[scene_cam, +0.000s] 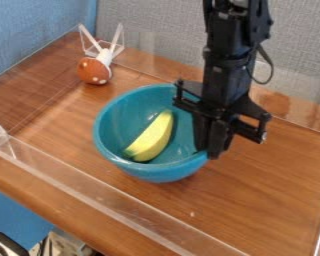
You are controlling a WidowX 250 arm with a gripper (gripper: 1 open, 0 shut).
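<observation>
My black gripper [214,138] reaches down from the top right over the right rim of a turquoise bowl [123,105] on the wooden table; its fingertips are low at that rim, and I cannot tell whether they grip it. A yellow banana [151,138] lies inside the bowl, left of the gripper.
An orange toy [95,70] mushroom with white spots lies on its side at the back left. Clear plastic walls edge the table [263,190] at front and back. The wood to the right and in front of the bowl is clear.
</observation>
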